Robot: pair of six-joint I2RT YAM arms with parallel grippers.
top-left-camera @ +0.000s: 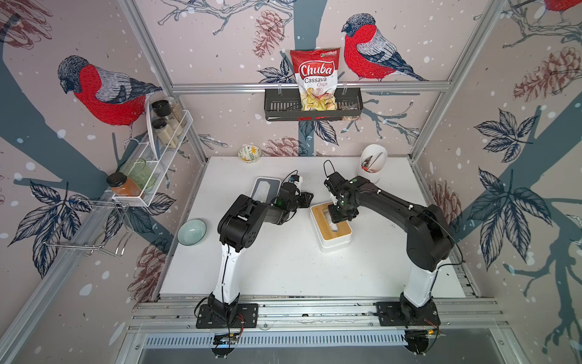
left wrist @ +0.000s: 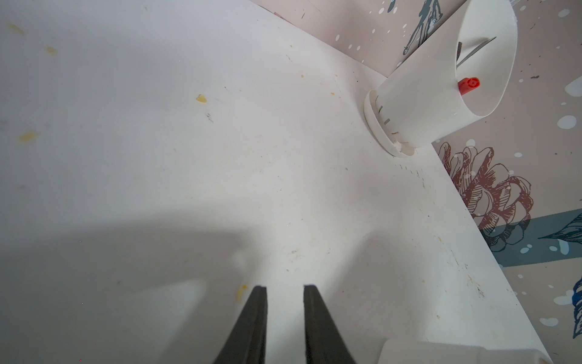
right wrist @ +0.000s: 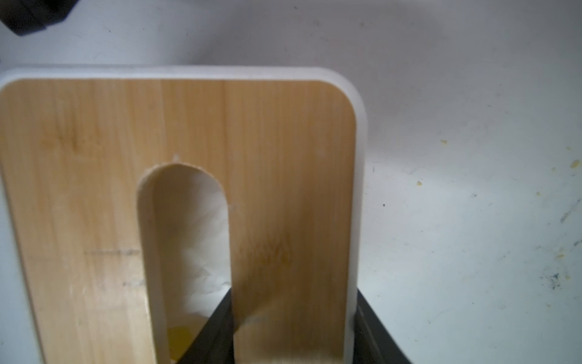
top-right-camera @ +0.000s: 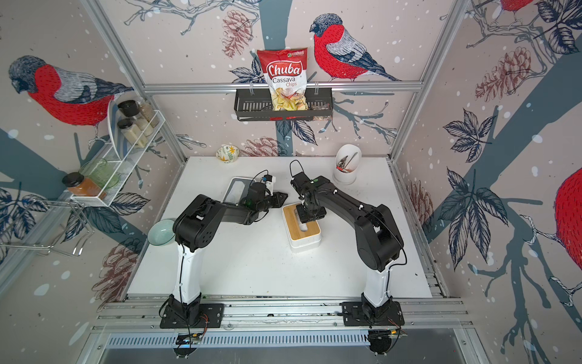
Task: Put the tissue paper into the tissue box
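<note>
The tissue box (top-left-camera: 334, 241) is white with a wooden lid (right wrist: 291, 182) that has a long rounded slot. My right gripper is shut on the lid, one finger inside the slot and the other against the box's outer edge. Through the slot, crinkled white tissue paper (right wrist: 203, 242) shows inside, with a small yellow patch below it; the rest is hidden by the lid. Left of the box, above the table, my left gripper has its fingers slightly apart, nothing between them, so it is open.
A grey tray (top-left-camera: 265, 188) lies behind the left arm, partly covered by it. A white utensil holder (top-left-camera: 371, 163) stands at the back right, a patterned bowl (top-left-camera: 249, 153) at the back left, a green bowl (top-left-camera: 192, 231) at the left edge. The table's front is clear.
</note>
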